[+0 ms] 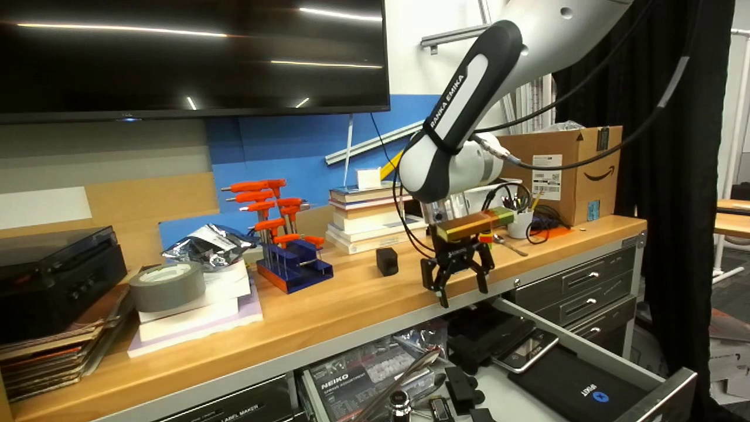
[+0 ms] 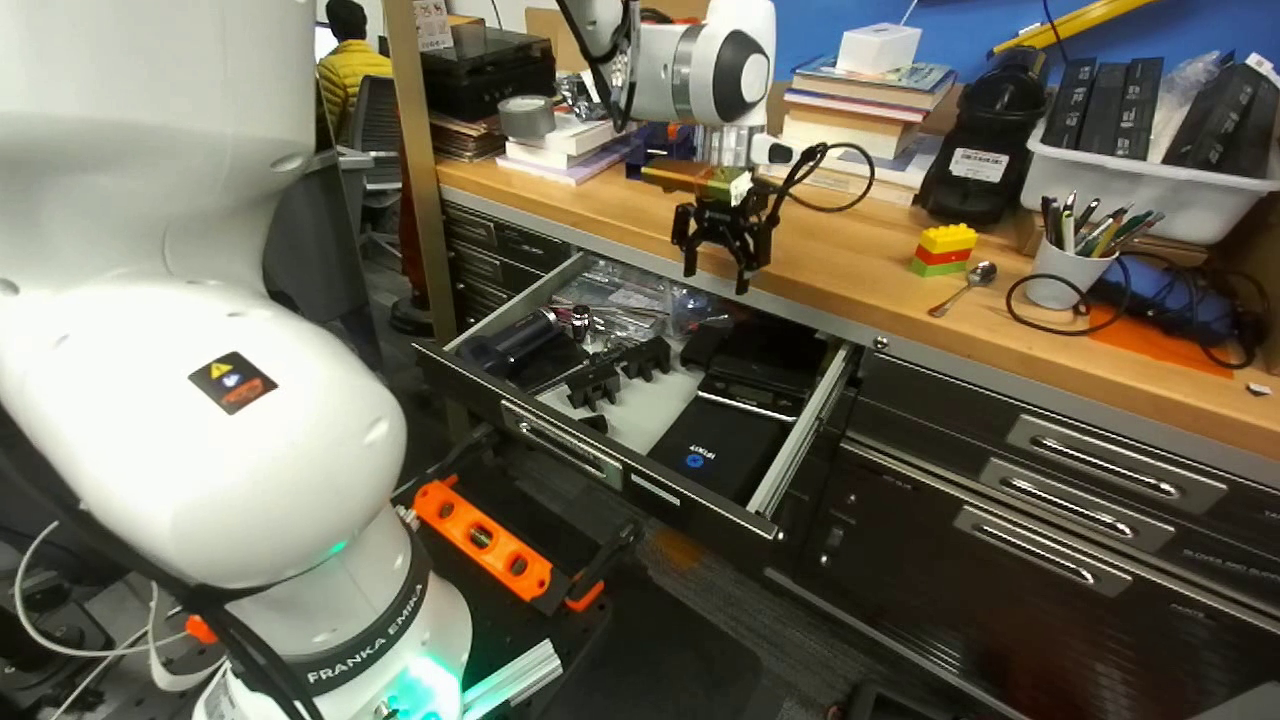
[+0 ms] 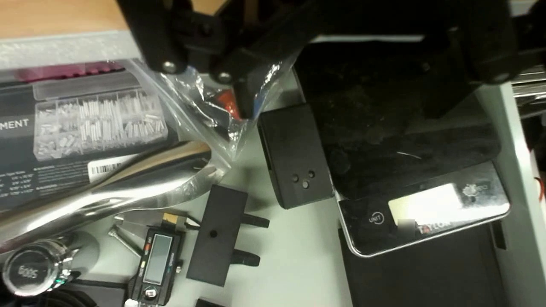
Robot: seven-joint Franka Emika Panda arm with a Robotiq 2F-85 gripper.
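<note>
My gripper point(image 1: 464, 294) hangs open over the front edge of the wooden bench and the back of the pulled-out drawer point(image 2: 648, 396), nothing between its fingers. In exterior view 2 the gripper point(image 2: 716, 278) is clear of everything below it. From the wrist view, a black kitchen scale point(image 3: 425, 204) with a shiny display strip lies beneath, with a black box-like part point(image 3: 297, 153) against its left side. A black bracket with two prongs point(image 3: 217, 235) lies nearer the drawer's middle. On the bench, a small black block point(image 1: 387, 261) stands behind and left of the gripper.
Digital calipers point(image 3: 158, 258), a shiny metal tool point(image 3: 112, 189) and a spring assortment box point(image 3: 100, 123) crowd the drawer's left. A toy-brick stack point(image 2: 944, 250) and a spoon point(image 2: 963, 288) are farther right on the bench. Hex keys stand in a blue rack point(image 1: 295, 264).
</note>
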